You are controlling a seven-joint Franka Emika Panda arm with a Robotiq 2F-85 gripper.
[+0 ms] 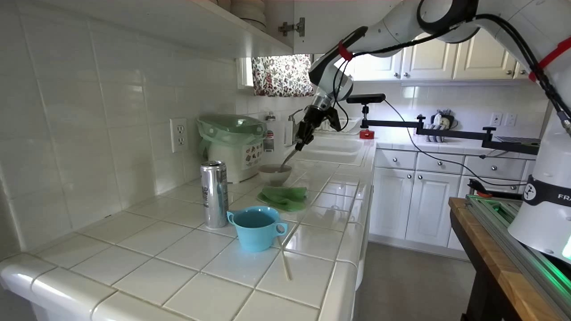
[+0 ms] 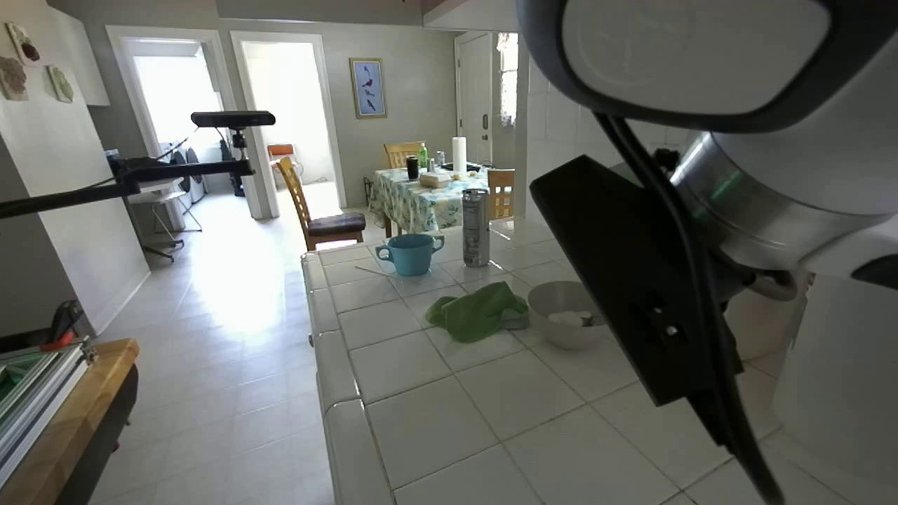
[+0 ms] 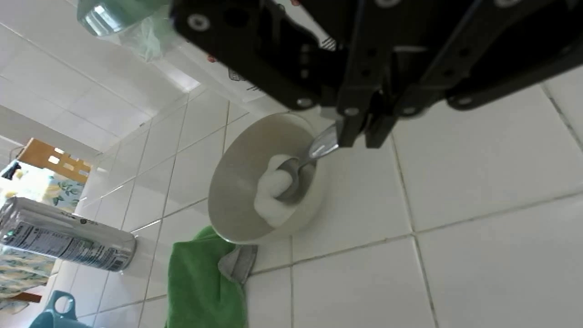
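Note:
In the wrist view my gripper is shut on the handle of a metal spoon [image 3: 324, 143]. The spoon slants over the near rim of a pale bowl [image 3: 240, 164], its tip down among the white contents [image 3: 271, 210]. From the first exterior view, the same bowl [image 1: 275, 174] stands on the tiled counter below my gripper [image 1: 299, 149], close to the white bin. The second exterior view shows the bowl [image 2: 565, 337] partly covered by my arm, and my fingertips are hidden there.
A green cloth [image 1: 283, 198] lies beside the bowl. Nearer the counter's end stand a silver can [image 1: 215, 195] and a blue two-handled cup [image 1: 257, 230], with a thin stick [image 1: 286, 265] next to it. A green-lidded bin [image 1: 235, 147] sits against the wall.

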